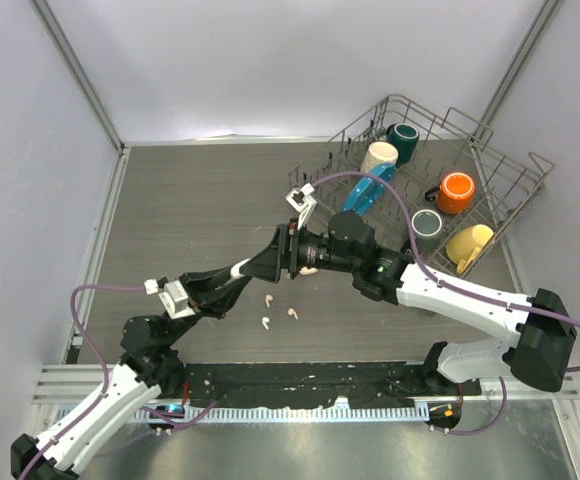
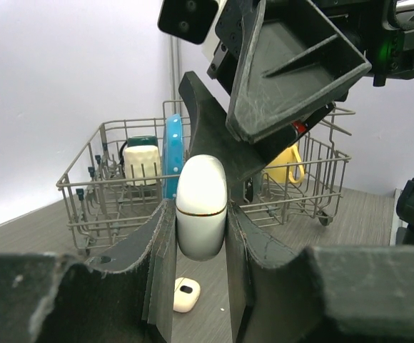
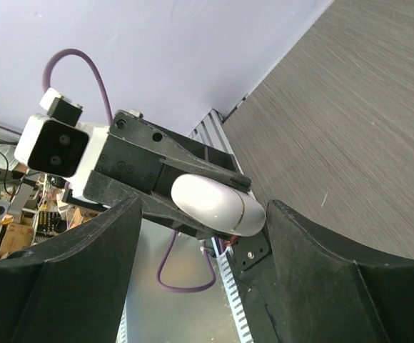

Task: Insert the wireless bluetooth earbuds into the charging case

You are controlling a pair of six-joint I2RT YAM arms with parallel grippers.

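Observation:
The white charging case (image 2: 201, 207) is gripped upright between the fingertips of my left gripper (image 1: 232, 279); its lid looks closed along the thin seam. My right gripper (image 1: 254, 266) is open just beside it. In the right wrist view the rounded case (image 3: 214, 204) shows between the right fingers, slanting out of the left fingers, with a small gap to the nearer right finger (image 3: 310, 268). Several small pale earbuds lie loose on the table: a white earbud (image 1: 266, 323), a pinkish earbud (image 1: 292, 313) and another earbud (image 1: 269, 300).
A wire dish rack (image 1: 440, 130) with mugs and a blue plate (image 1: 369, 190) fills the back right. On the table, a small pale object with a dark oval (image 2: 186, 294) lies partly under the right arm in the top view. The table's back left is clear.

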